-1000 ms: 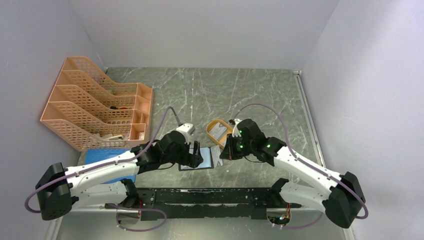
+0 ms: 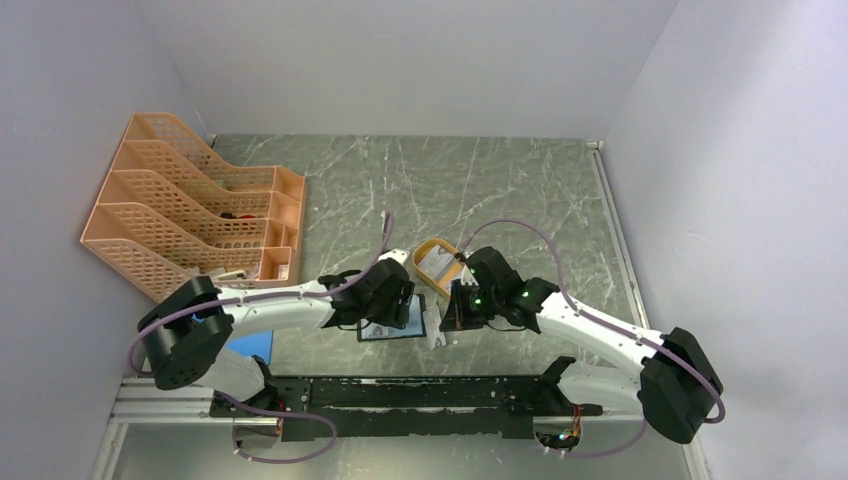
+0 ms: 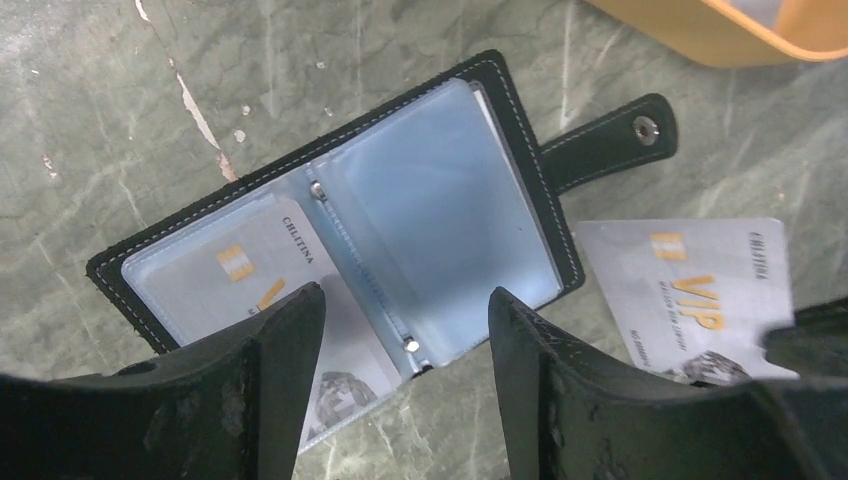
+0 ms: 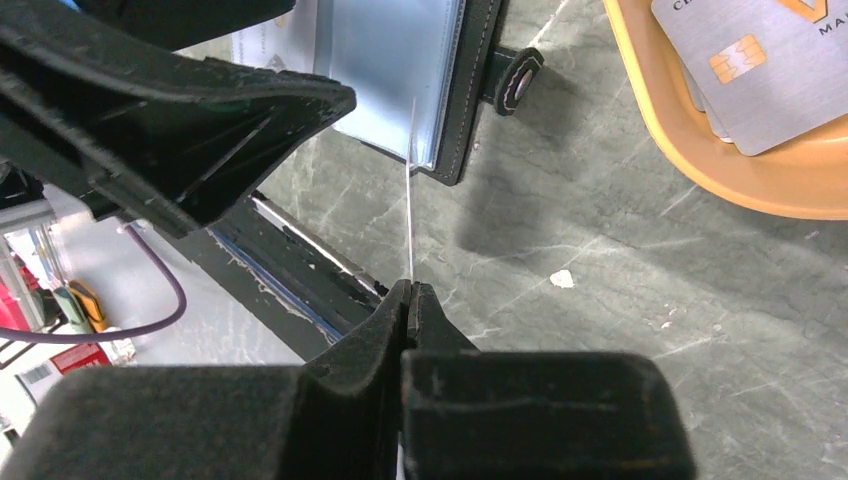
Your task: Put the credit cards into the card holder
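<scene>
The open card holder [image 3: 430,190] lies on the table, black with clear sleeves and a snap strap. One card [image 3: 290,260] rests in its left sleeve. My left gripper hangs over the holder with its fingers apart and nothing between them. A silver VIP card [image 3: 690,290] is pinched by one edge in my right gripper, just off the holder's strap side. In the right wrist view this card [image 4: 409,220] appears edge-on as a thin line. More cards [image 4: 765,70] lie in the orange tray [image 4: 690,165].
An orange rack [image 2: 200,205] stands at the back left, and a blue sheet [image 2: 250,345] lies partly under my left arm. My grippers are close together, the left one over the holder and the right one just right of it. The back middle and right of the marble table [image 2: 520,180] are clear.
The left gripper has moved right, over the holder and nearer the right gripper. My right gripper has shifted slightly toward the front and left, still with the card.
</scene>
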